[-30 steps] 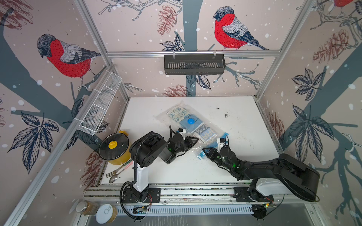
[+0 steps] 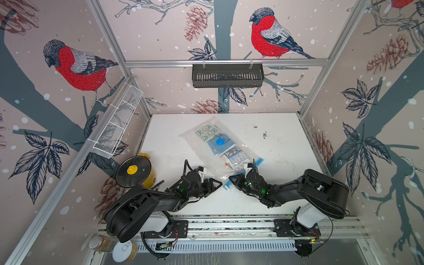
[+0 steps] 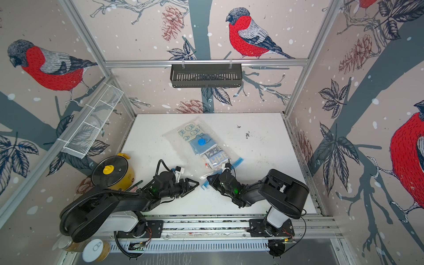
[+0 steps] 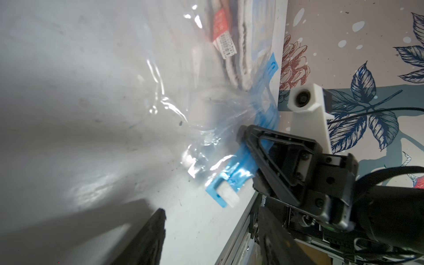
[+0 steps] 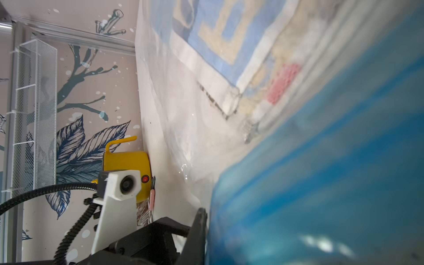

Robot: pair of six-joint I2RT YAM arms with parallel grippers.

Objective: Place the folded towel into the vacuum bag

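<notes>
The clear vacuum bag [image 2: 201, 152] lies flat on the table, holding folded patterned towel material [image 2: 234, 154] and a blue valve [image 2: 219, 141]. Its blue zip edge [image 4: 240, 172] runs along the near right end. My left gripper [image 2: 216, 183] stands open just left of that end, over bare table, nothing between its fingers. My right gripper [image 2: 236, 178] is at the blue edge, which fills much of the right wrist view; whether its fingers grip the film cannot be told.
A yellow pot [image 2: 148, 178] with cutlery beside it is at the left. A white mesh shelf [image 2: 117, 121] and dark rack [image 2: 227, 77] are on the walls. The back and right of the table are mostly clear.
My left gripper has drawn back toward the near left, away from the towel. My right gripper has shifted slightly left, and the bag's near end has moved a little left.
</notes>
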